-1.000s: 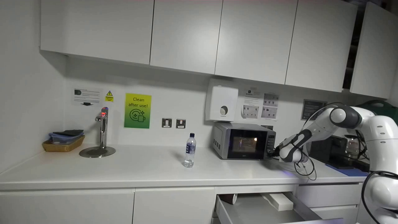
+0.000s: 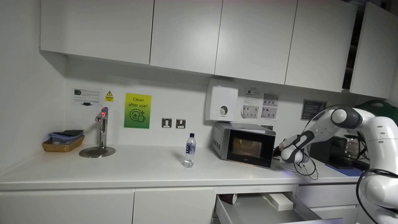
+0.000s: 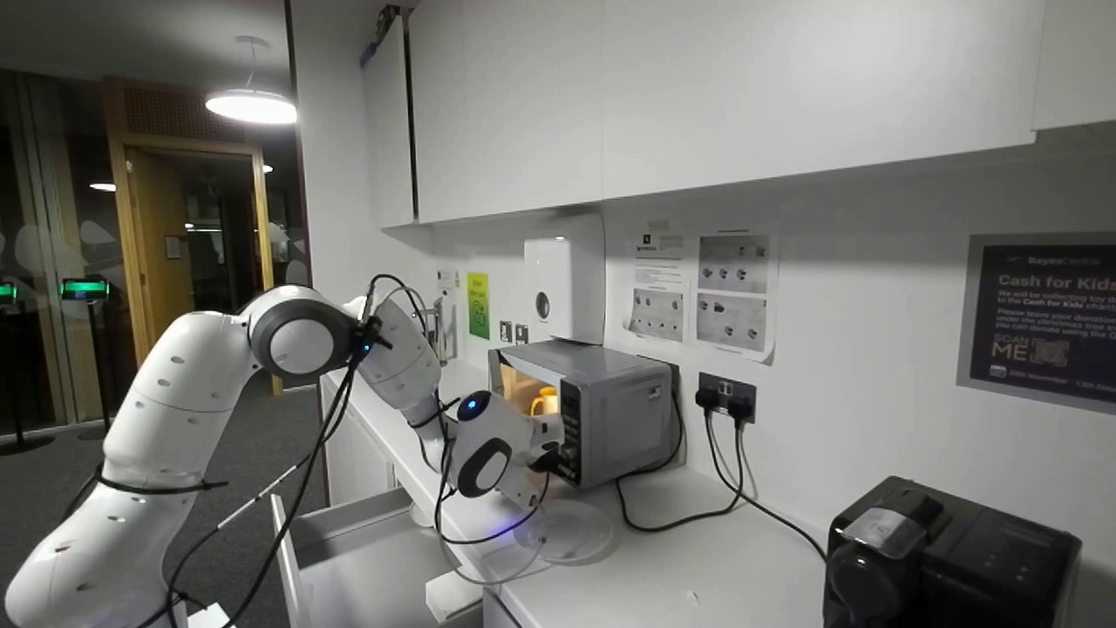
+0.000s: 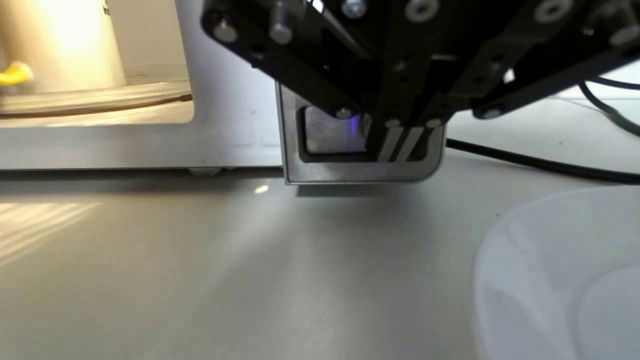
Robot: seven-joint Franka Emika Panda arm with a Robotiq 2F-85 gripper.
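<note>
The grey microwave (image 2: 244, 128) stands on the counter, its dark door (image 2: 248, 149) swung part open. Through the lit opening in exterior view 2, a mug with a yellow handle (image 3: 545, 402) shows inside; the wrist view has the pale mug (image 4: 66, 48) on the turntable at the left. My gripper is shut, with nothing visible between its fingers. It is in front of the square silver button (image 4: 330, 135) at the bottom of the control panel, overlapping its right side. Whether the fingertips touch the button I cannot tell.
A round pale plate (image 4: 552, 288) lies on the counter right of the microwave. Below, a drawer (image 2: 246, 209) hangs open, holding a white box (image 2: 279, 201). A water bottle (image 2: 190, 151) stands left of the microwave. Power cables (image 3: 670, 529) run behind, near the coffee machine (image 3: 942, 565).
The microwave door was closed one second ago and now stands partly open, swung outward toward the counter's front. My arm has barely moved and stays at the control panel.
</note>
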